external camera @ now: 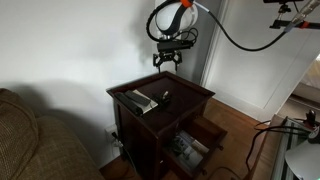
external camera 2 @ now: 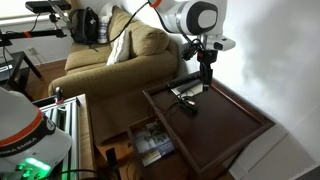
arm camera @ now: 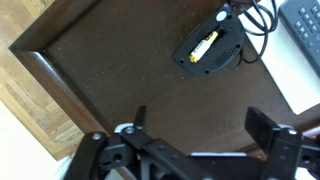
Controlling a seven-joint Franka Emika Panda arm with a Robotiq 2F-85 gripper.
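Observation:
My gripper is open, with nothing between its fingers. In exterior view 1 the gripper [external camera: 167,63] hangs above the back part of the dark dresser top [external camera: 188,92]. A black device [arm camera: 208,46] with cables lies on that top, seen near the upper edge of the wrist view. Set into it is a small yellow piece [arm camera: 205,46] that looks like a battery. The device is apart from the fingers, ahead of them in the wrist view. In exterior view 2 the gripper [external camera 2: 206,76] is above the surface, beyond the device [external camera 2: 187,99].
A dark keypad-like object lies on a white sheet beside the device. The dresser's raised rim [arm camera: 65,90] borders the top. Below, an open drawer [external camera 2: 152,143] holds several small items. A brown couch [external camera 2: 115,55] stands nearby. Much of the dresser top is bare.

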